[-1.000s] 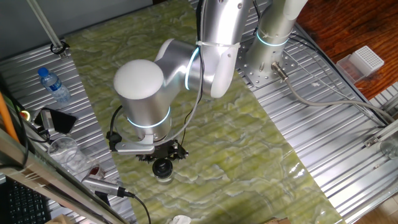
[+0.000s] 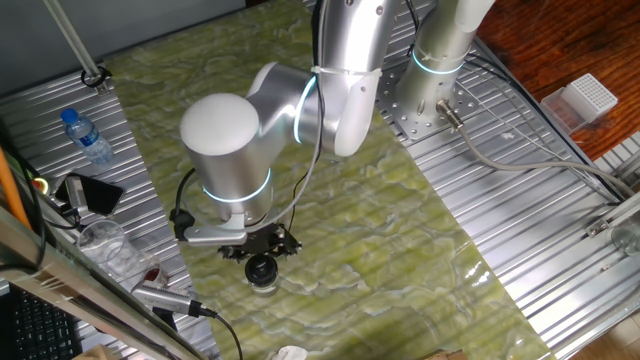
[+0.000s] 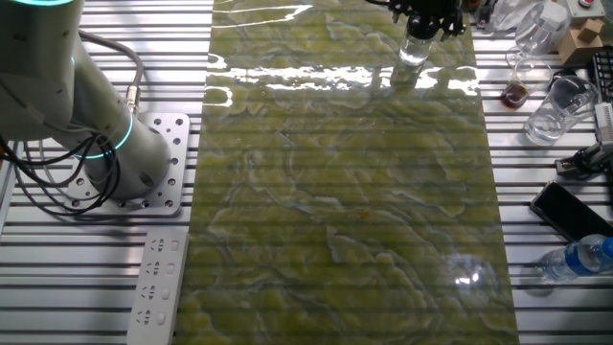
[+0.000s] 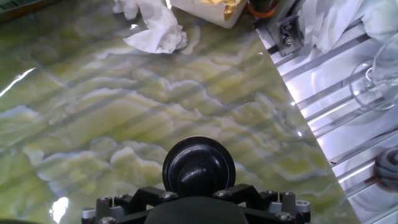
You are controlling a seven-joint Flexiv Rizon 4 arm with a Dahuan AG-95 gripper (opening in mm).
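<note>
A small clear glass vessel [image 3: 415, 50] with a dark top stands under my gripper [image 3: 427, 21] at the far edge of exterior view 2. Seen from above, the round black top [image 4: 199, 163] lies just ahead of the gripper's middle in the wrist view. In exterior view 1 the black top [image 2: 262, 268] shows close against the gripper [image 2: 260, 248]. The linkages spread wide to both sides, but the gripper looks closed on the vessel. Its fingertips are hidden in the wrist view.
Crumpled white tissue [image 4: 155, 28] and a box-like object [image 4: 211, 9] lie ahead on the green marbled mat [image 3: 335, 192]. Off the mat stand glasses [image 3: 560, 110], a water bottle [image 3: 579, 257] and a phone [image 3: 573, 211]. A power strip [image 3: 158, 283] lies near the base. The mat's middle is clear.
The upper arm and wrist housing have shifted very slightly left in exterior view 1. The gripper and the black top look almost unmoved.
</note>
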